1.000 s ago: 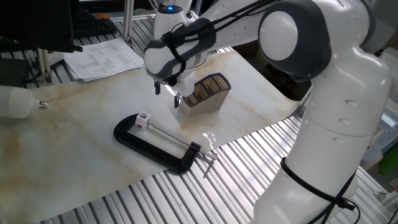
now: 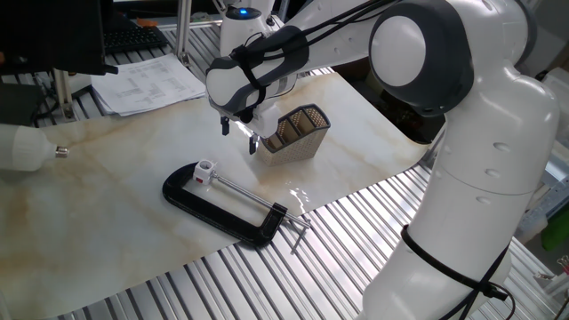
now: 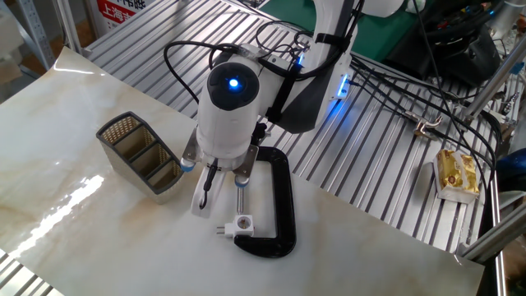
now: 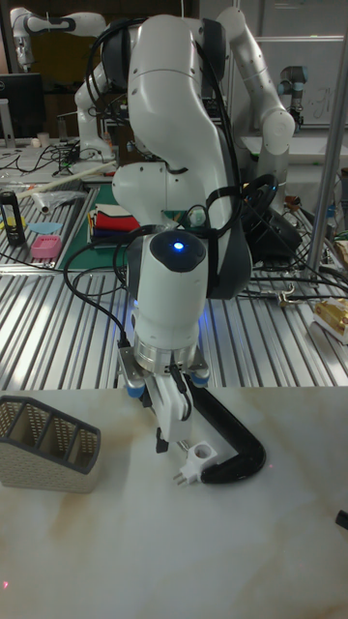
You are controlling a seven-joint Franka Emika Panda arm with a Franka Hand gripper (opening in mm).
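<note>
My gripper (image 2: 238, 135) hangs over the marble-patterned sheet, its two dark fingertips apart with nothing visible between them. In exterior view 1 it is in front of the beige, dark-rimmed compartment holder (image 2: 296, 142); exterior view 2 shows the holder (image 3: 141, 160) standing upright to one side of the hand. A black C-clamp (image 2: 213, 211) with a metal screw lies flat on the sheet's edge. At the end of its screw sits a white plug adapter (image 3: 240, 226), its prongs visible. The hand covers part of the clamp in exterior view 3, where the adapter (image 4: 192, 464) lies near the fingers.
A white bulb (image 2: 25, 148) is at the left edge of exterior view 1, with papers (image 2: 147, 84) behind. On the slatted metal table rests a gold-and-white box (image 3: 456, 177) near cables. Much of the marble sheet (image 2: 98, 231) is bare.
</note>
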